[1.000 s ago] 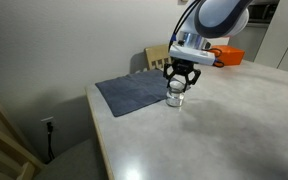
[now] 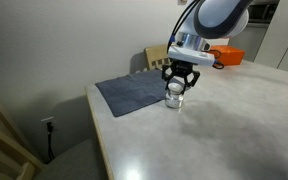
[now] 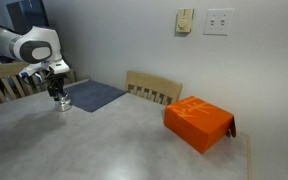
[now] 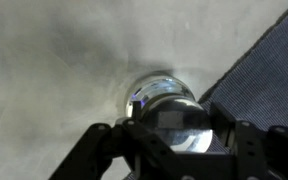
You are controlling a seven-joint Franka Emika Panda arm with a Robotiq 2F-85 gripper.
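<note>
A shiny metal cup or canister [image 2: 174, 95] stands on the table beside a dark cloth. From the wrist view its round top [image 4: 178, 122] looks mirror-like, with a pale ring-shaped part [image 4: 151, 87] just beyond it. My gripper is shut on the shiny top, one finger on each side. Exterior view 2 shows the gripper [image 3: 60, 91] low over the table, at the metal thing [image 3: 64, 104]. Its base rests on the table.
The dark cloth [image 2: 134, 92] lies flat right next to the metal thing. An orange box [image 3: 199, 122] sits farther off near the wall, and a wooden chair [image 3: 153, 87] stands behind the table. The table's middle [image 3: 114, 135] is bare.
Almost nothing differs; the arm and the metal thing stay at the same spot beside the cloth, with at most a very slight shift.
</note>
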